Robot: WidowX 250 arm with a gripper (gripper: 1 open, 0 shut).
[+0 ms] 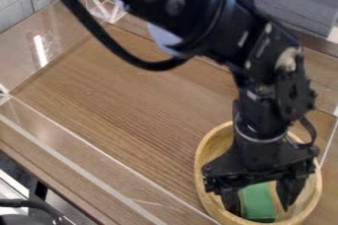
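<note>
My black gripper point(262, 184) is lowered into a round light wooden bowl point(211, 165) at the lower right of the camera view, its fingers open. A green block point(258, 201) lies in the bowl between and beneath the fingers, partly hidden by them. I cannot tell whether the fingers touch it.
The wooden tabletop point(126, 111) is clear to the left of the bowl, with transparent edging along its near left side. A pale wall or ledge runs along the back right. My arm hides much of the back.
</note>
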